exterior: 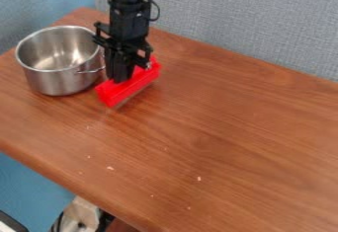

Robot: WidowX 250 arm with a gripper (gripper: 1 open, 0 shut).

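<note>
My black gripper (126,66) points straight down over a red bar-shaped block (122,92) just right of a steel pot (58,66). Its fingertips reach down to the block's upper part; whether they are closed on it is hard to tell, as the gripper's body hides that contact. The pot has a wire handle on the side facing the block.
The wooden table (231,142) is clear across its middle and right. A grey wall stands along the back, and the table's edge runs along the lower left, with blue floor beyond.
</note>
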